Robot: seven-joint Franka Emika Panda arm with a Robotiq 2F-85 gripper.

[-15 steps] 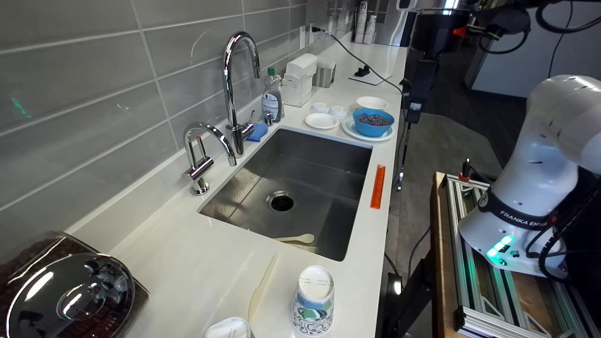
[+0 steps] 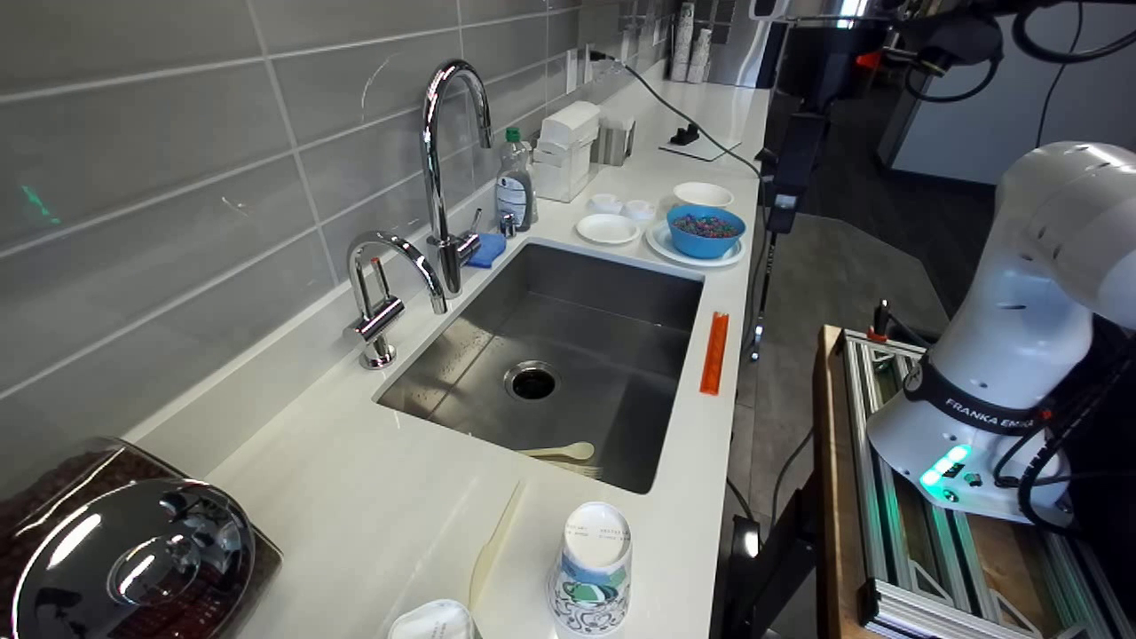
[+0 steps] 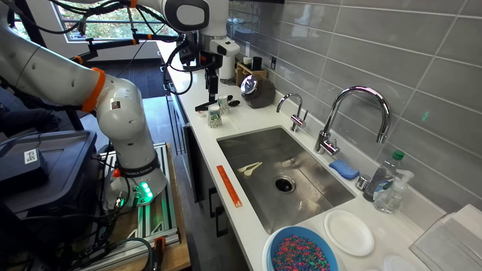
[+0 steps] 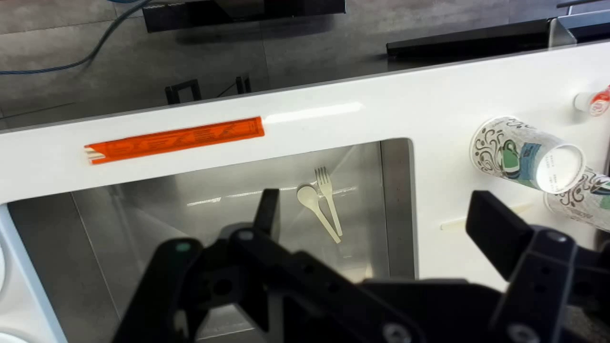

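Note:
In the wrist view my gripper is open, its two black fingers wide apart with nothing gripped between them. Beneath it, a pale spoon [image 4: 309, 198] and a pale fork [image 4: 324, 186] lie side by side on the floor of the steel sink [image 4: 398, 194]. A pale knife [image 2: 494, 545] rests on the counter beside two upside-down patterned paper cups, the nearer cup [image 2: 592, 575] standing close to the front edge. Along the sink's front side is an orange chopstick packet [image 3: 229, 186].
Two chrome faucets, one tall [image 3: 357, 90] and one short [image 3: 296, 110], rise behind the sink. Past its far end in exterior view 1 are a blue bowl [image 2: 704, 247] of colourful bits, white plates and a soap bottle [image 2: 516, 192]. A lidded dark container [image 2: 138, 564] occupies the near left.

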